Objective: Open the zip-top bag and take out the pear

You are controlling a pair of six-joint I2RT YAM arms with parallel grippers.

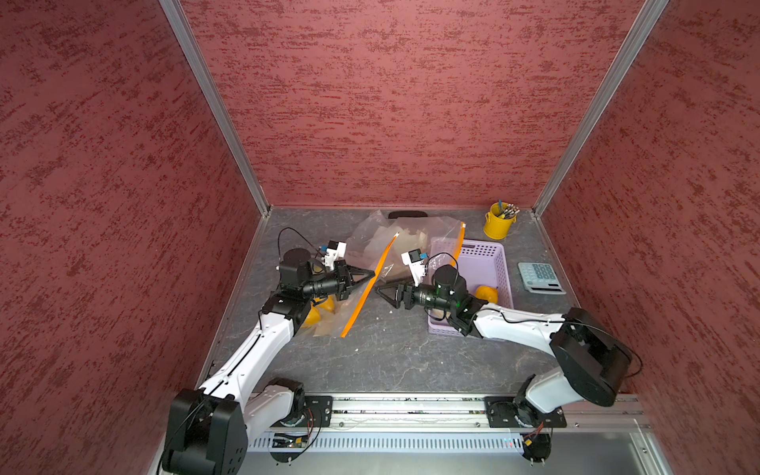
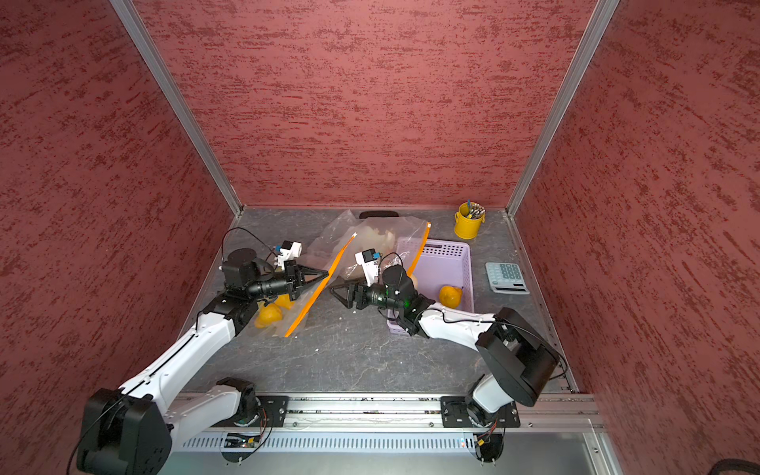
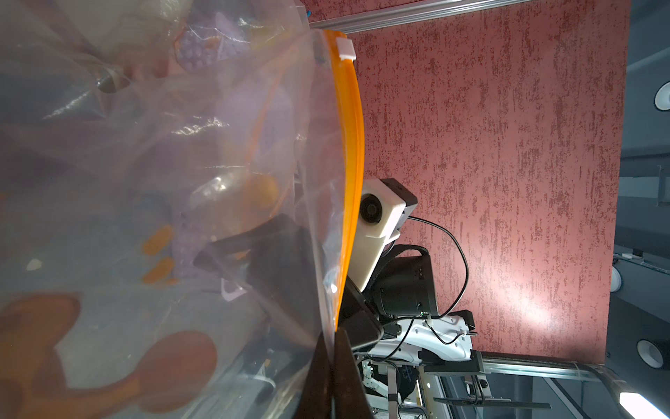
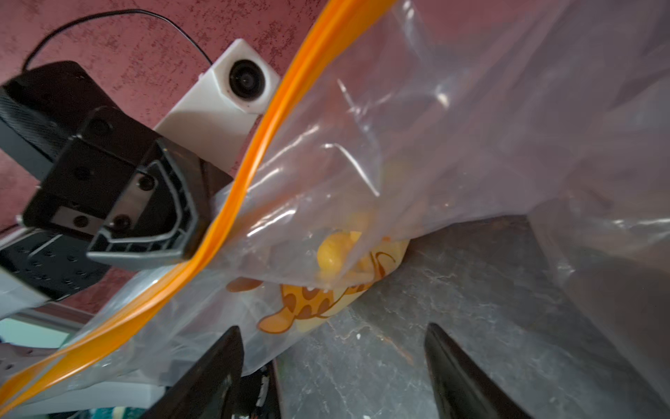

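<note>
A clear zip top bag [image 1: 340, 315] with an orange zip strip [image 2: 318, 286] and giraffe prints stands tilted at the left of centre. Through its film two yellow, rounded fruits show; in the right wrist view their yellow is partly blurred. My left gripper [image 1: 373, 274] is shut on the bag's film beside the strip; the film gathers at its fingertips in the left wrist view. My right gripper is open just right of the strip, with nothing between its fingers. Whether the bag's mouth is parted I cannot tell.
Behind the arms lies another clear bag with an orange strip [image 1: 458, 244], overlapping a lilac basket [image 1: 497, 261]. An orange-yellow fruit [image 2: 450, 296] sits in the basket. A yellow bucket [image 1: 497, 227] and a calculator [image 1: 540, 277] stand farther right. The front table is clear.
</note>
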